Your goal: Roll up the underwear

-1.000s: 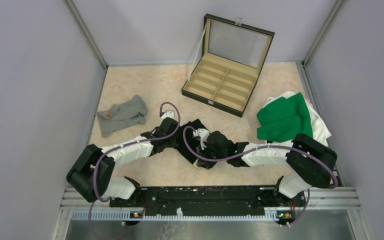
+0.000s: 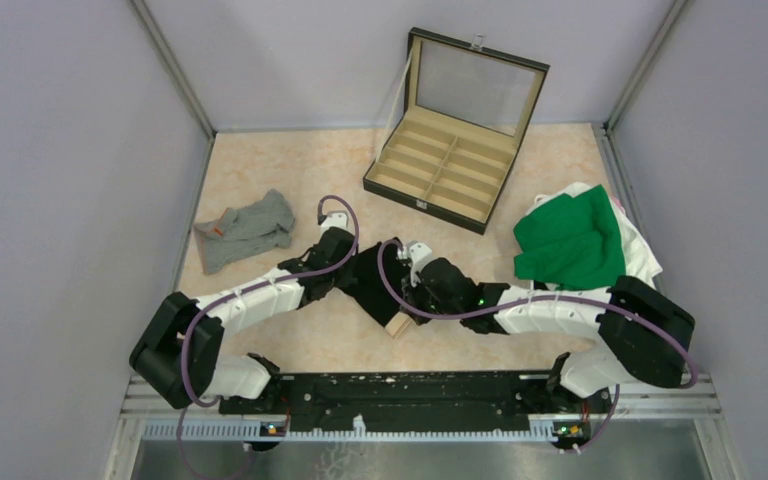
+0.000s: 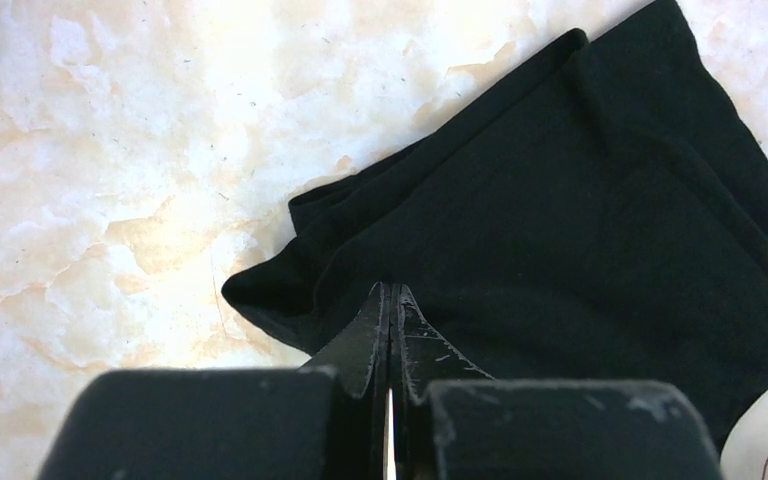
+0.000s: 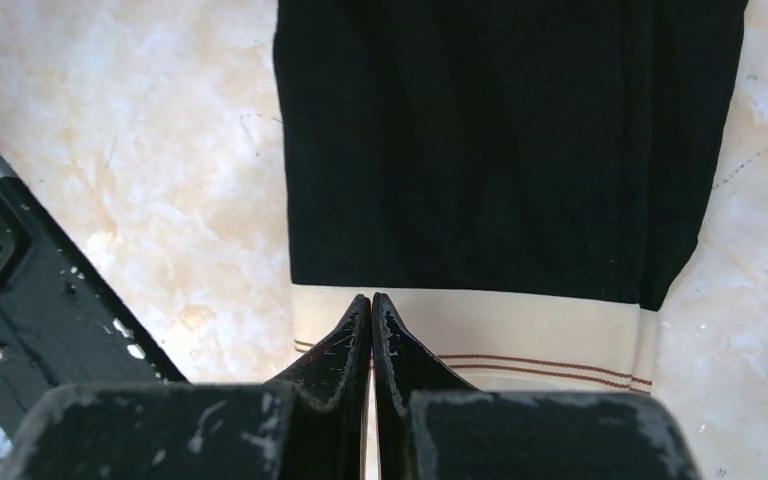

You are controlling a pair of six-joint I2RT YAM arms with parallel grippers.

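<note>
Black underwear [image 2: 370, 285] with a cream waistband [image 4: 470, 330] lies flat on the table between my arms, the band toward the front. The left wrist view shows folded edges and a raised corner on the black cloth [image 3: 580, 200]. My left gripper [image 2: 340, 275] is over the garment's left side, shut, its fingertips [image 3: 405, 305] at the cloth near that corner. My right gripper is shut above the waistband, nothing visible held between its fingers. Whether either gripper touches the cloth I cannot tell.
A grey cloth [image 2: 245, 230] lies at the left. An open compartment box [image 2: 440, 175] stands at the back. Green and white cloths [image 2: 570, 235] are piled at the right. Bare table lies in front and between these.
My right arm has moved slightly to the right, uncovering more of the cream waistband. My left arm has shifted slightly.
</note>
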